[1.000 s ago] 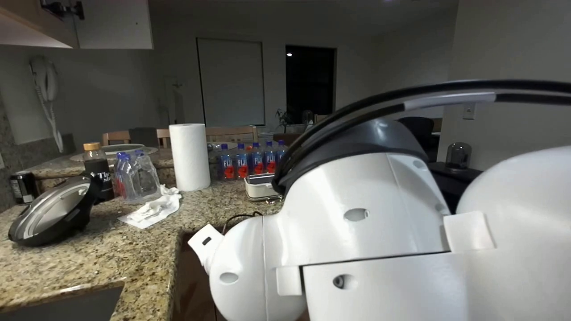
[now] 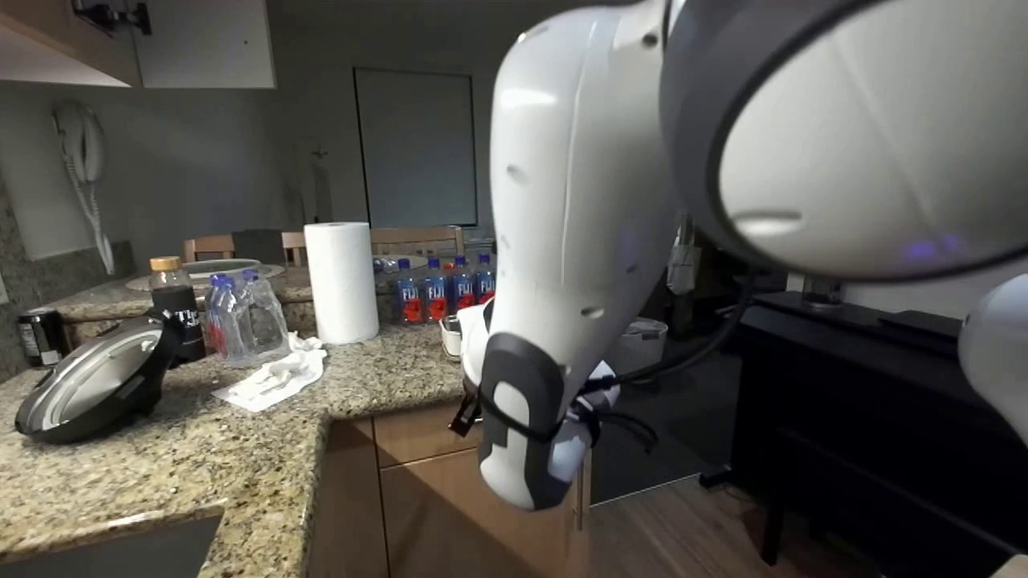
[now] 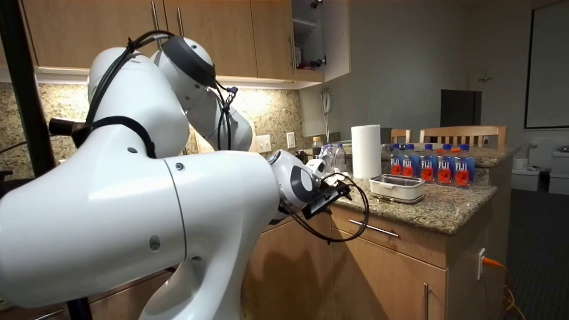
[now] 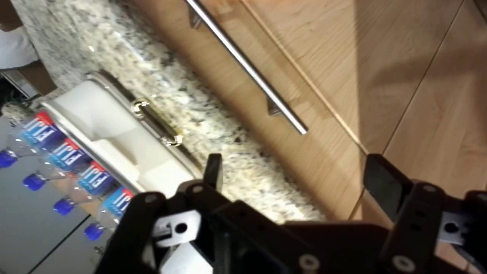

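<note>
My gripper stands open in the wrist view, its two black fingers wide apart and nothing between them. Below it show the granite counter's edge and the wooden drawer front with a steel bar handle (image 4: 249, 68). To the left of the fingers on the counter is a white rectangular container (image 4: 123, 132) with a metal clasp along its side. Exterior view 2 shows that container (image 3: 397, 187) near the counter's end, to the right of my wrist. In exterior view 1 the arm hides most of it, and my fingers cannot be made out there.
Several Fiji water bottles (image 3: 426, 166) line up behind the container. A paper towel roll (image 2: 342, 282) stands upright on the counter, with a crumpled paper towel (image 2: 275, 376) beside it. A black-rimmed lid (image 2: 96, 380) leans at the left. Cabinet fronts lie below the counter edge.
The arm has changed its pose greatly in exterior view 1. Its wrist is now farther right, by the container, which it largely covers. The items on the left of the counter have not moved.
</note>
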